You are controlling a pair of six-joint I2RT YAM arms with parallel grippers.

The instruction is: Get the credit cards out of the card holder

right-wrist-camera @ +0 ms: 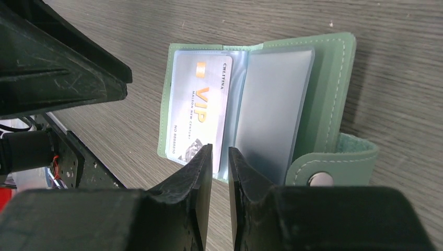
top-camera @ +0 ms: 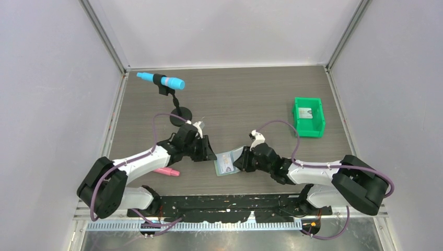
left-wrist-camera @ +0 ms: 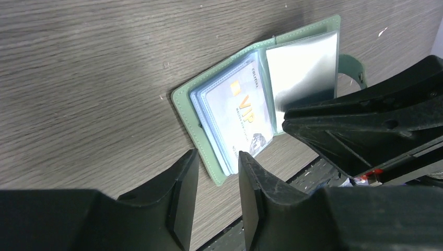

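The green card holder (top-camera: 219,170) lies open on the table between both grippers. In the left wrist view a white VIP card (left-wrist-camera: 235,110) sits in its sleeve stack, beside a second pocket (left-wrist-camera: 300,68) with a blank white face. My left gripper is over the holder's near side, fingers slightly apart and empty. In the right wrist view my right gripper hangs over the holder between the VIP card (right-wrist-camera: 198,104) and the clear pocket (right-wrist-camera: 271,104), its fingertips a little apart. Contact with the holder is unclear.
A green tray (top-camera: 313,125) with a white card inside stands at the right. A blue cylinder on a black stand (top-camera: 172,82) is at the back left, and a pink cylinder (top-camera: 170,172) lies near the left arm. The back middle is clear.
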